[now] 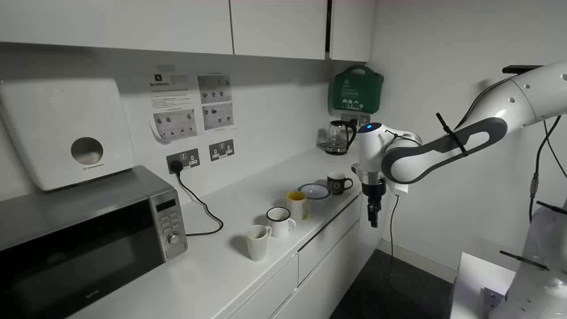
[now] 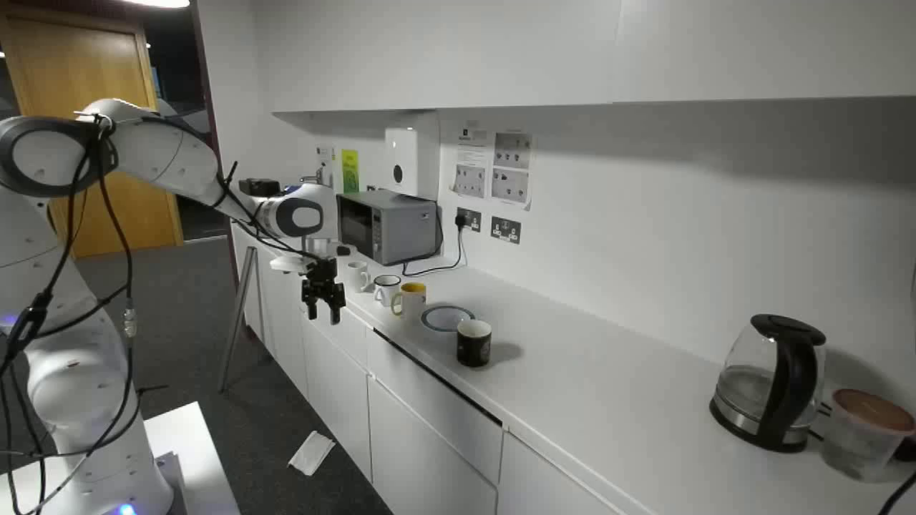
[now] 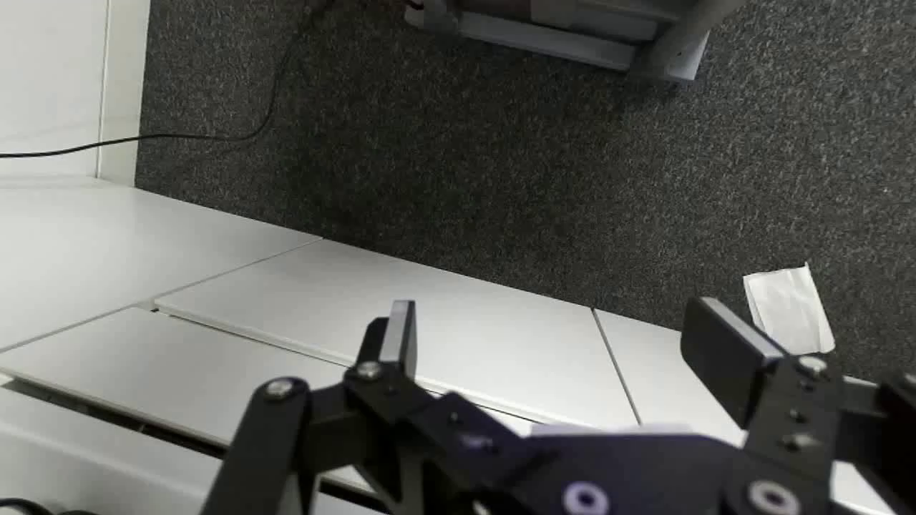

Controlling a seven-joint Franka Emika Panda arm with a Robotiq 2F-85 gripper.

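Note:
My gripper points straight down with its fingers wide apart and nothing between them. It hangs off the counter's front edge, over the floor side, as exterior view 2 shows with the gripper (image 2: 323,310) left of the mugs. Along the counter (image 1: 223,276) stand a cream mug (image 1: 257,243), a white mug with a dark rim (image 1: 278,223), and a mug with a yellow inside (image 1: 297,206). Past them sit a shallow bowl with a dark-edged rim (image 2: 447,318) and a black mug (image 2: 474,343). All the mugs are upright.
A microwave (image 1: 85,234) occupies one counter end, a glass kettle (image 2: 764,386) and a lidded tub (image 2: 865,438) the other. Overhead hang wall cupboards (image 1: 276,26). One drawer front (image 3: 172,343) shows a dark gap along its top. White paper (image 3: 790,310) lies on the floor.

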